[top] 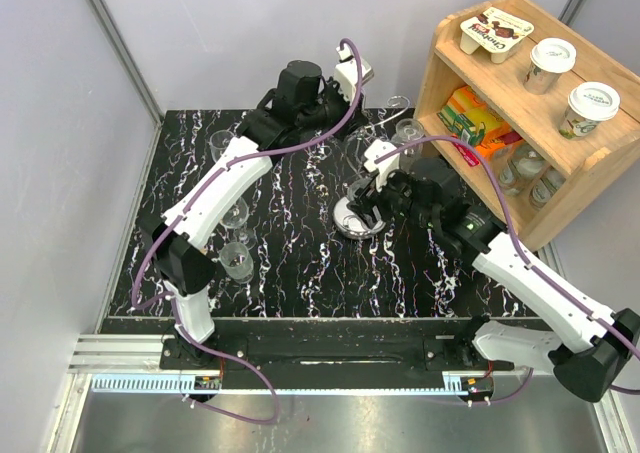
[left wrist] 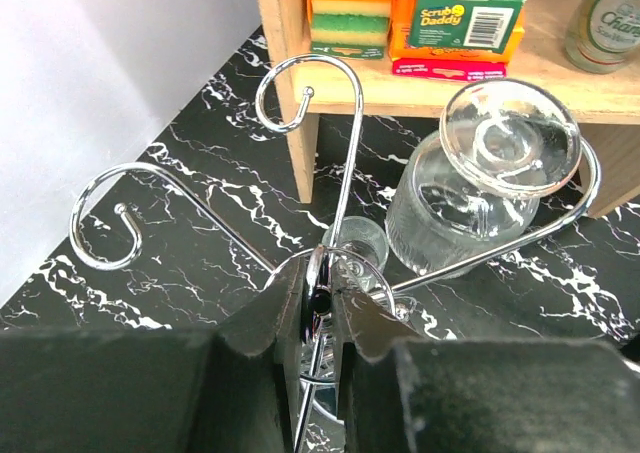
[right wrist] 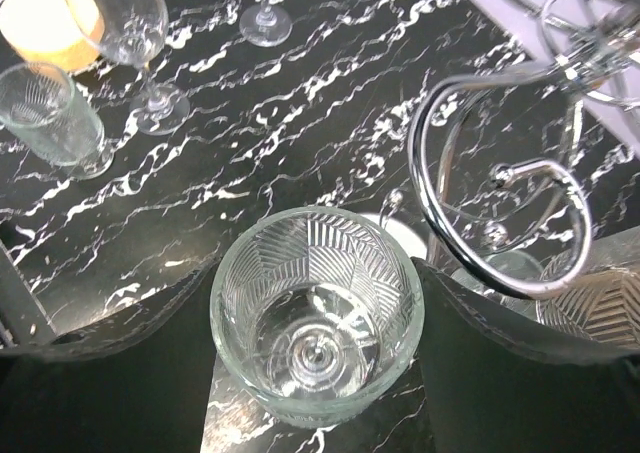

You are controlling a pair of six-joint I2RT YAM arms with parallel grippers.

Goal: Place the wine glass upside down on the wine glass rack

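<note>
The chrome wine glass rack (left wrist: 348,143) (right wrist: 432,173) has curled arms around a central post, above a white base (top: 346,216). My left gripper is shut on the rack's post at its top, among the rings. My right gripper is shut on a ribbed glass (right wrist: 315,383), seen from above with its open rim up and a round foot showing through the bottom, beside the rack. An upturned clear glass (left wrist: 508,138) hangs by its foot at the rack's right arm in the left wrist view, its bowl below.
A wooden shelf (top: 548,93) with sponges, bottles and cups stands at the right. Several glasses (right wrist: 130,33) stand on the left of the marble surface (top: 290,273), near a yellow round object (right wrist: 40,23). The white walls bound the back and left.
</note>
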